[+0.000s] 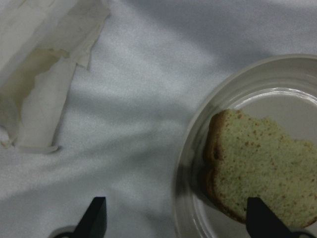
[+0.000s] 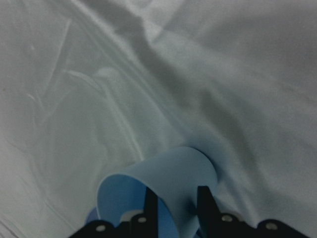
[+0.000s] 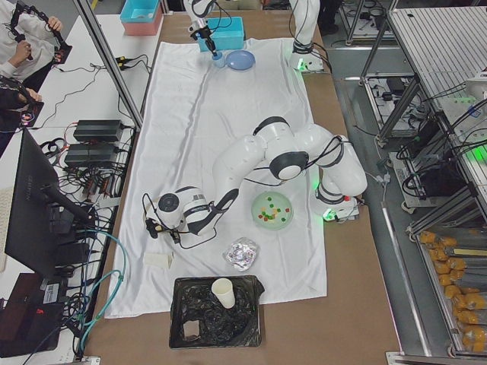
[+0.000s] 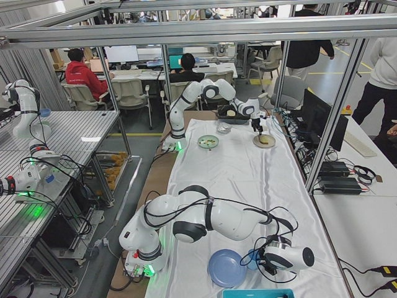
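My left gripper is open just above a plate (image 1: 183, 163) holding a slice of bread (image 1: 257, 168); crumpled paper (image 1: 39, 99) lies beside it on the cloth. My right gripper has its fingers either side of the near wall of a light blue cup (image 2: 148, 168), one inside, one outside; they stand apart, and contact with the wall is unclear. A blue plate (image 4: 226, 269) is beside that cup at the other end of the table.
A green plate (image 3: 272, 203) with small coloured pieces, crumpled foil (image 3: 241, 254) and a black lined tray (image 3: 251, 319) with a white cup (image 3: 224, 293) are at the left arm's end. A blue bin (image 3: 232, 30) is by the right arm. The middle cloth is clear.
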